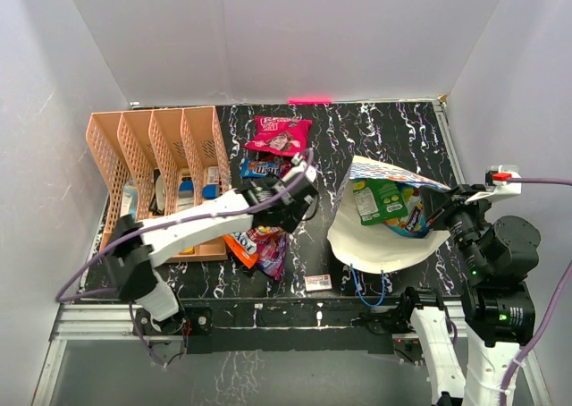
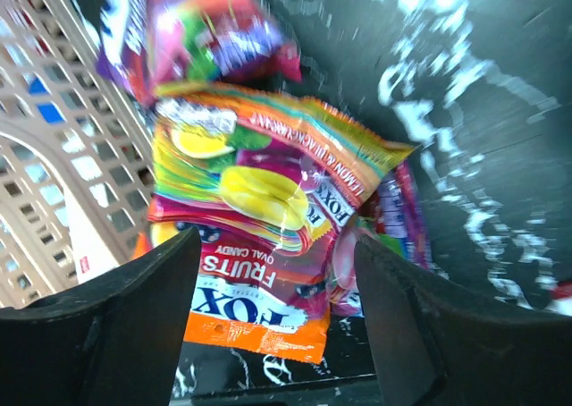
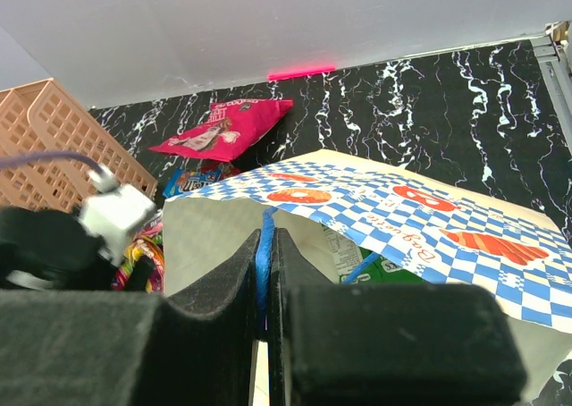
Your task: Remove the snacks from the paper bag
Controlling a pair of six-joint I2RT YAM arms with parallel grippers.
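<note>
The white paper bag [image 1: 380,252] lies on its side at the right, its checked face up in the right wrist view. Inside it show a green snack packet [image 1: 377,200] and a blue-yellow packet [image 1: 413,220]. My right gripper is shut on the bag's blue handle [image 3: 264,258]. Over the snack pile my left gripper stands open, its fingers apart. Below them an orange-edged Fox's candy packet [image 2: 259,272] rests on other packets. A pink-red snack packet [image 1: 281,136] and a blue M&M's [image 1: 262,168] packet lie farther back.
An orange divided rack [image 1: 201,129] holding several items stands left of the pile, close to the left gripper. A small white card [image 1: 317,283] lies near the front edge. Bare dark tabletop [image 1: 331,138] stretches behind the paper bag.
</note>
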